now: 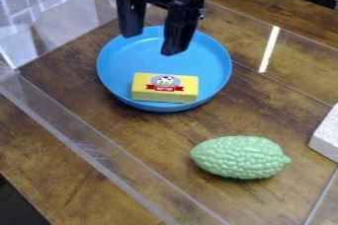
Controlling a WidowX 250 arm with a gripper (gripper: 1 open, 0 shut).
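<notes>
A blue plate holds a yellow butter box with a red label on its front part. Above the back of the plate hangs my black gripper, its two fingers spread open, one at left and one at right, with nothing visible between them. A green bumpy bitter-melon-like vegetable lies on the wooden table at the lower right, apart from the plate.
A white block sits at the right edge. Clear plastic panels or edges run along the left and right of the work area. Bare wood surrounds the plate at left and lower middle.
</notes>
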